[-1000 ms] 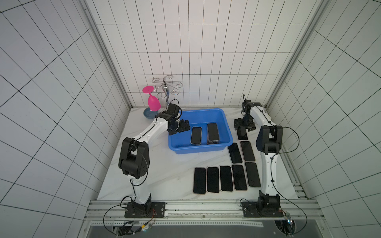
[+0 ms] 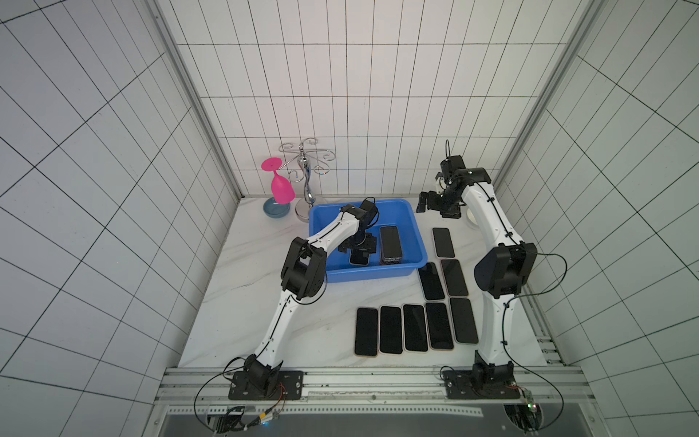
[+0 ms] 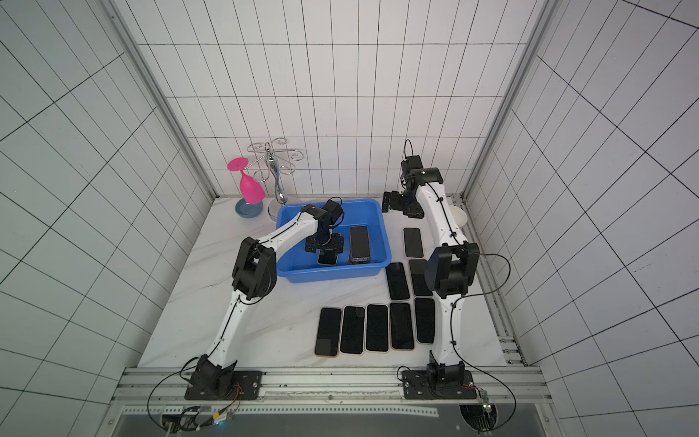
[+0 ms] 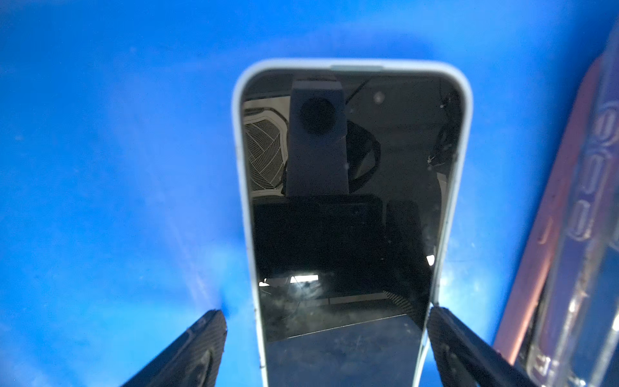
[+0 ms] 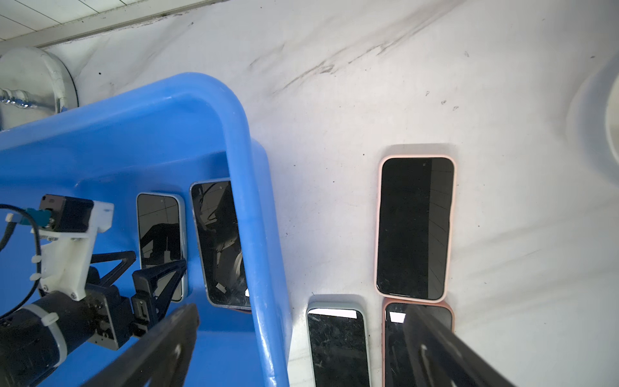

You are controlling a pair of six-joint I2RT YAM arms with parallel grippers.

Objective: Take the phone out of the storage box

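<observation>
A phone with a light frame (image 4: pixel 345 232) lies flat in the blue storage box (image 2: pixel 397 207). My left gripper is low over it, open, its fingertips on either side of the phone's long edges. Just right of it in the box is a stack of phones in cases (image 2: pixel 391 242), seen edge-on in the left wrist view. My right gripper (image 2: pixel 431 203) is raised beyond the box's right rim, open, with nothing visible between its fingers.
Several phones (image 3: pixel 376 327) lie in rows on the table in front and right of the box. A pink glass (image 3: pixel 252 188) on a metal stand and a bowl (image 3: pixel 249 209) are at back left; a white round item (image 5: pixel 606 116) is at right. The left front table is clear.
My left arm has moved rightward and down over the phone in the box. My right gripper has risen from over the phone on the table and shifted left.
</observation>
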